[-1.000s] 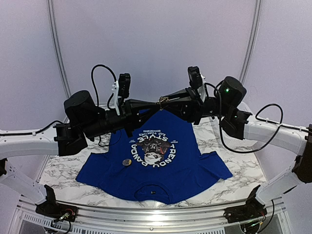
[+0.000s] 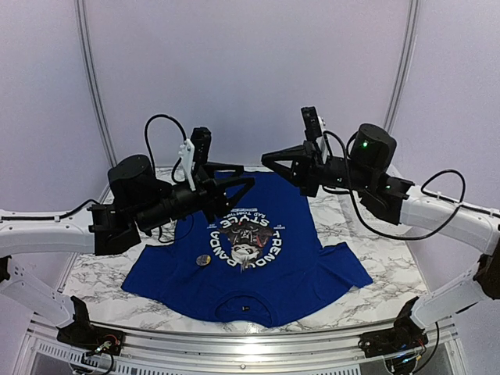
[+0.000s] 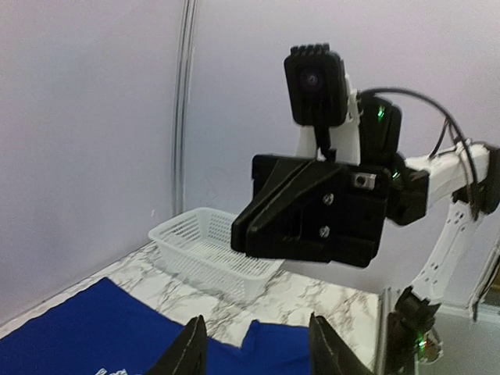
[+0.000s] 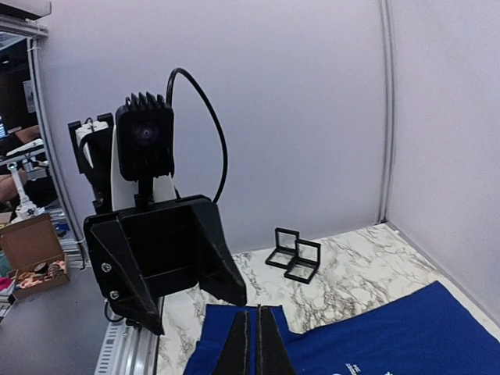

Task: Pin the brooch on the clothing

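Observation:
The blue T-shirt (image 2: 289,289) lies spread on the marble table with its printed design facing up. A small round piece (image 2: 203,260) lies on it left of the print. My left gripper (image 2: 245,176) hangs over the shirt, open, with nothing seen between its fingers. Facing it, my right gripper is shut, with nothing clearly held at its tips. The small gold piece from the earlier frames is not clearly visible; a pale blurred streak over the lower print cannot be identified.
A white basket (image 3: 215,250) stands at the right side of the table, partly behind the right arm. Two black frames (image 4: 301,266) stand on the marble at the other side. Marble is clear around the shirt's sleeves.
The grippers were meeting around a small gold piece. The left one has moved slightly down and opened, separating from the right; the gold piece is no longer seen between them.

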